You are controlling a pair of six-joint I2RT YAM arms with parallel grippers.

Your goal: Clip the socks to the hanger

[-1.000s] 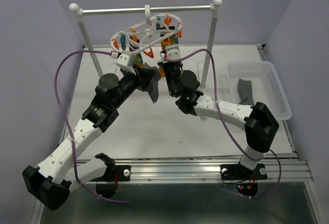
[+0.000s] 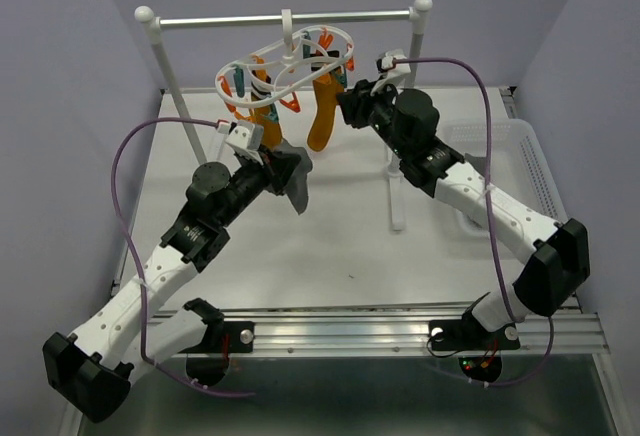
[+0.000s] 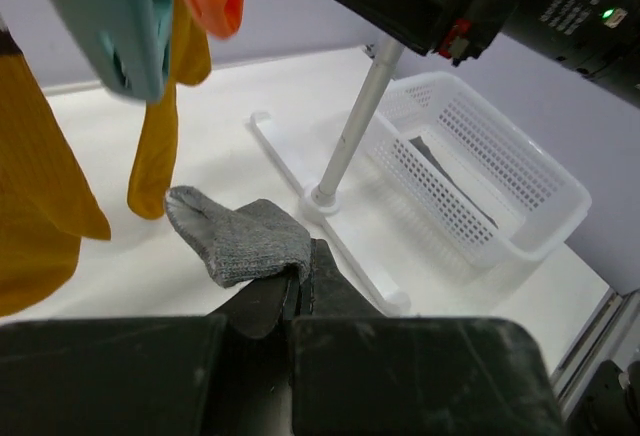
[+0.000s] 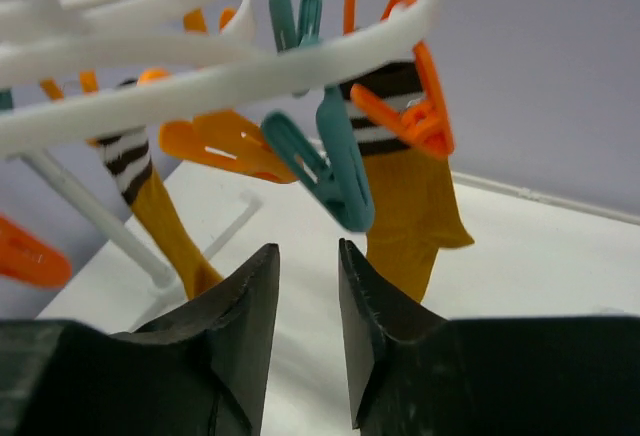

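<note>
My left gripper (image 2: 270,164) is shut on a grey sock (image 3: 240,241), which hangs just below the clip hanger (image 2: 230,68). Yellow socks with striped cuffs (image 2: 322,116) hang from the hanger's orange and teal clips (image 4: 340,161). My right gripper (image 2: 352,96) is beside the hanger's right side, facing a teal clip, its fingertips a little apart with nothing between them.
A white rack (image 2: 240,20) carries the hanger over the white table (image 2: 320,266). A white basket (image 2: 530,176) with a grey sock inside stands at the right. The table's front middle is clear.
My right gripper has moved up and to the right, away from the middle under the hanger. My left gripper has shifted slightly down with the grey sock.
</note>
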